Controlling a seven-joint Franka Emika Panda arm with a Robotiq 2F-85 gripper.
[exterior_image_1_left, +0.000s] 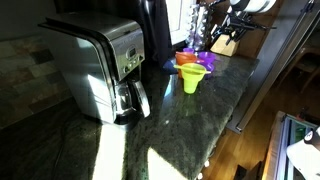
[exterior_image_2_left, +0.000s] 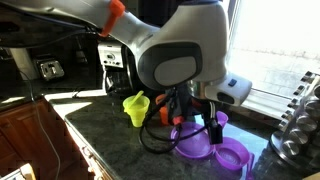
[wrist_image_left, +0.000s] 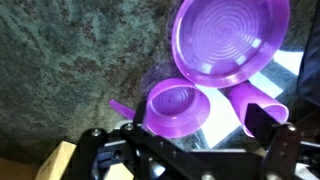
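In the wrist view a large purple bowl (wrist_image_left: 228, 40) lies at the top. A smaller purple cup-like piece (wrist_image_left: 176, 108) with a handle sits below it, and a purple cup (wrist_image_left: 256, 103) lies tipped on its side to the right. My gripper is open above them, its dark fingers (wrist_image_left: 271, 128) well apart and nothing between them. Exterior view 1 shows the gripper (exterior_image_1_left: 233, 30) high at the far end of the counter. A yellow-green cup (exterior_image_1_left: 191, 78) and an orange cup (exterior_image_1_left: 184, 58) stand nearer the camera.
A coffee maker (exterior_image_1_left: 108, 65) fills the left of the counter (exterior_image_1_left: 160, 130), whose front stretch is bare. A wooden block (exterior_image_1_left: 224, 46) stands at the far end. At the right in exterior view 2 is a metal rack (exterior_image_2_left: 298, 125) by the window.
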